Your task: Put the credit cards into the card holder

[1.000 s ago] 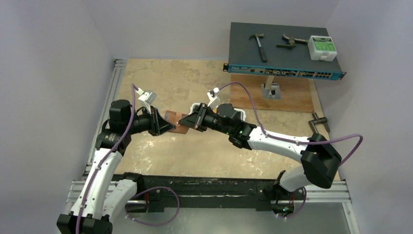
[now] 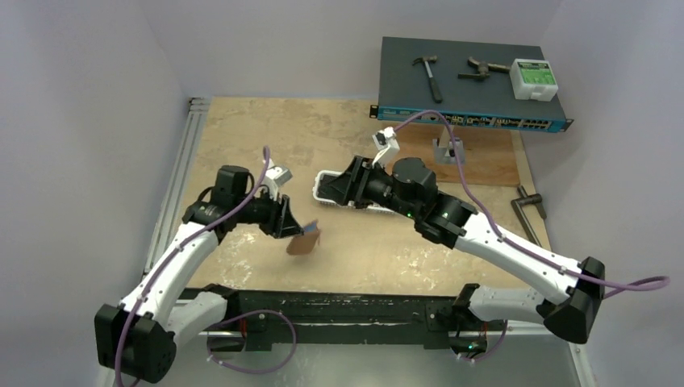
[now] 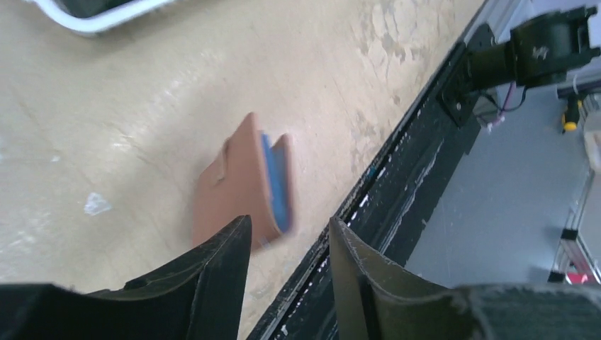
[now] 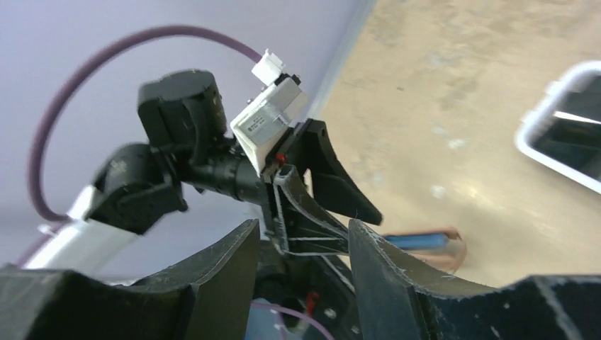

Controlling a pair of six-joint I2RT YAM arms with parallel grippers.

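The card holder (image 3: 230, 188), a folded brown piece, has a blue card (image 3: 275, 177) showing in its slot. In the left wrist view it is just beyond the fingertips of my left gripper, which stands open with nothing between its fingers. From above, the holder (image 2: 302, 242) appears beside those fingertips. Its edges are blurred, and whether it touches a finger or the table I cannot tell. My right gripper is open and empty too; in the top view it hangs over the tray, up and right of the holder.
A white-rimmed tray (image 2: 317, 191) with dark contents is partly hidden under my right gripper. A dark box (image 2: 452, 72) with hammers and a white case (image 2: 534, 79) stands at the back right. The front middle of the table is clear.
Both grippers were at the holder, one on each side. Now my right gripper has moved right and up the picture, my left slightly right and down. The holder has shifted toward the front and tipped.
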